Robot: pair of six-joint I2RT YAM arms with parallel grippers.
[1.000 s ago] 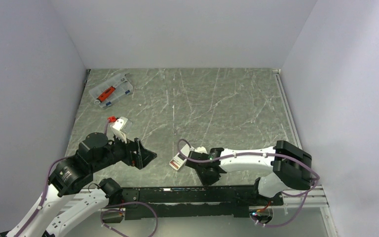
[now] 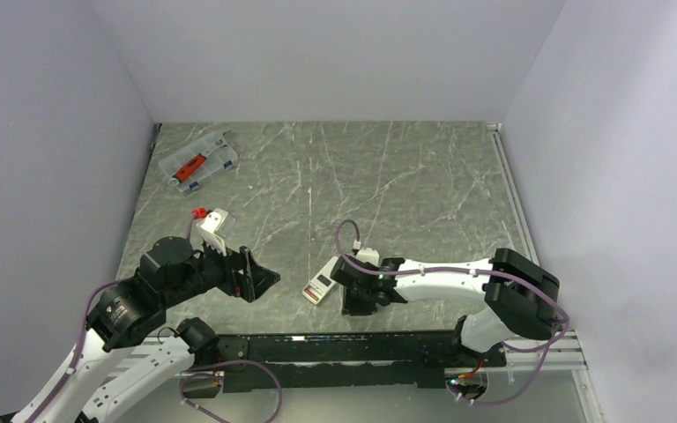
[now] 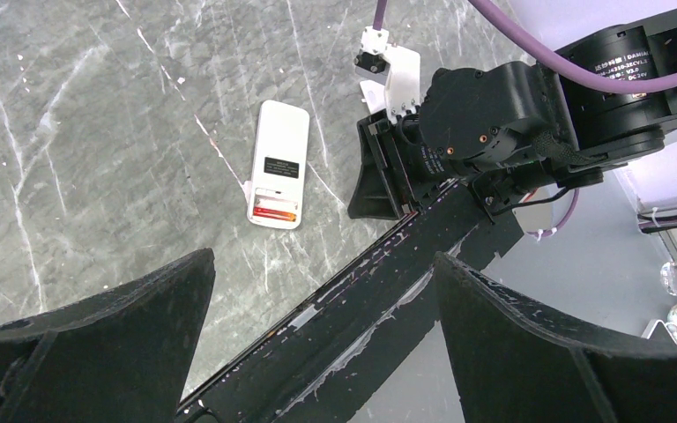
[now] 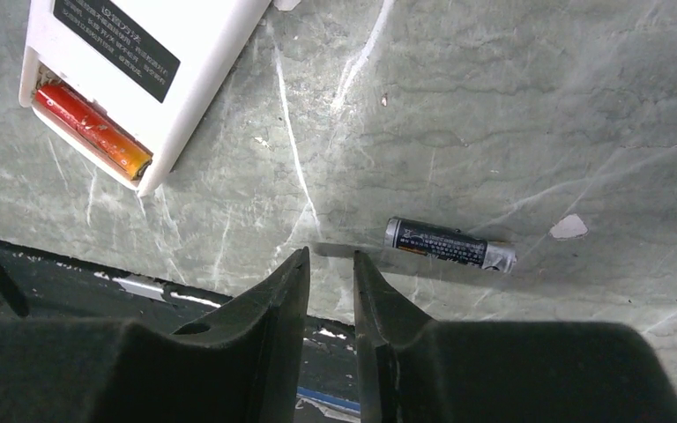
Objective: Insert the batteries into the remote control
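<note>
The white remote (image 3: 278, 150) lies back-up on the marble table with its battery bay open; a red-orange battery (image 4: 92, 129) sits in the bay. A loose black battery (image 4: 448, 243) lies on the table in the right wrist view, just beyond and right of my right gripper's tips. My right gripper is low beside the remote, its fingertips close together with a narrow gap; I cannot tell if anything is between them. My left gripper is open above the table to the left, with nothing between its fingers.
A clear plastic case (image 2: 207, 172) with a red tool lies at the back left, with a small red object (image 2: 199, 212) below it. The black table edge (image 2: 335, 344) runs close along the front. The back and right of the table are otherwise clear.
My right arm has shifted away from the front edge and slightly left beside the remote. The left arm has not moved.
</note>
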